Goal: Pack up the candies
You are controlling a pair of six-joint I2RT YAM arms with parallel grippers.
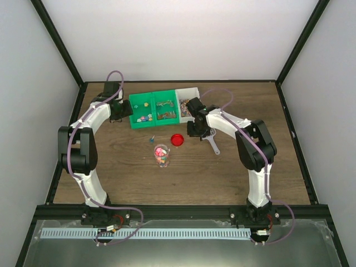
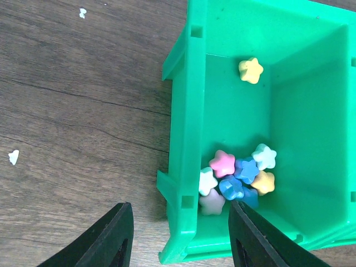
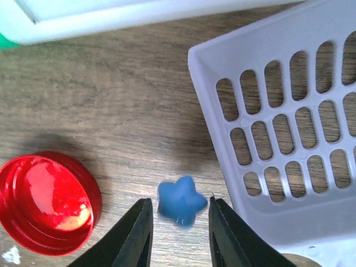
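In the right wrist view a blurred blue star candy (image 3: 179, 196) shows at the fingertips of my right gripper (image 1: 196, 129), with narrow gaps on both sides; its height above the table is hard to judge. The red lid (image 3: 53, 201) lies to the left of it, the slotted scoop (image 3: 236, 161) to the right. My left gripper is open and empty, over the near left edge of the green tray (image 2: 187, 111). Pink, blue, white and yellow star candies (image 2: 222, 163) cluster in that tray's near corner, and one yellow star (image 2: 250, 70) sits apart.
A clear jar (image 1: 161, 156) with colourful candies stands in front of the trays. Beside the green trays is a white box (image 1: 182, 92) with contents. A small blue item (image 1: 152, 139) lies on the table, whose front area is clear.
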